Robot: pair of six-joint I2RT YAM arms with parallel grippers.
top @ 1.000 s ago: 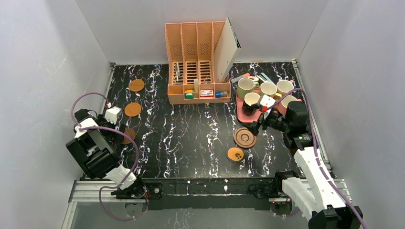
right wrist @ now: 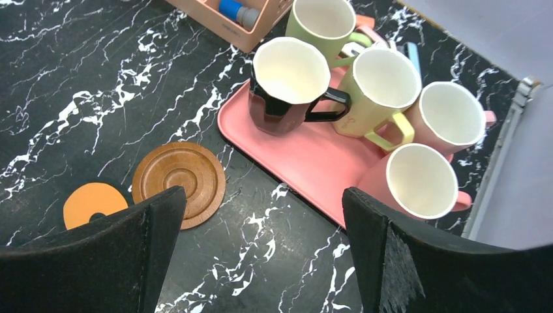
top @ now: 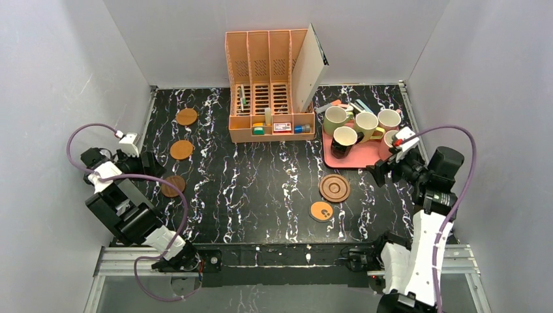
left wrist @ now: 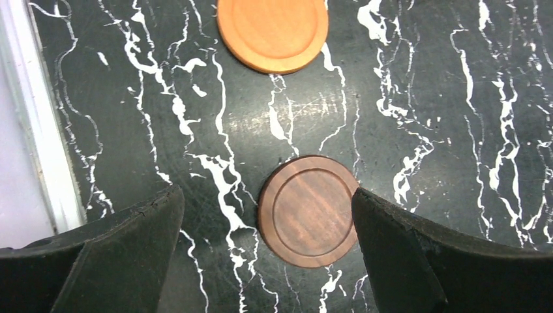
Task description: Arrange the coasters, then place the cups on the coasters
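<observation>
Several cups crowd the pink tray (top: 357, 158) at the right: a black one (right wrist: 279, 91), a yellow one (right wrist: 379, 88), a green one (right wrist: 321, 29) and pink ones, the nearest pink cup (right wrist: 417, 182) at the tray's edge. In front of the tray lie a grooved brown coaster (right wrist: 177, 179) and an orange-and-black coaster (top: 321, 210). My right gripper hangs open above the table near the tray's front, nothing between its fingers. At the far left, my left gripper is open over the dark brown coaster (left wrist: 310, 211), which lies on the table below. An orange coaster (left wrist: 274, 29) is beyond it.
The orange organiser (top: 270, 135) stands at the back centre, its white panel (top: 308, 72) upright. Utensils lie behind the cups. Two more coasters, the far one (top: 186, 117) included, line the left side. The table's middle is clear.
The right arm has swung right, away from the grooved coaster and black cup. My left gripper moved left. Cups and coasters have not visibly moved.
</observation>
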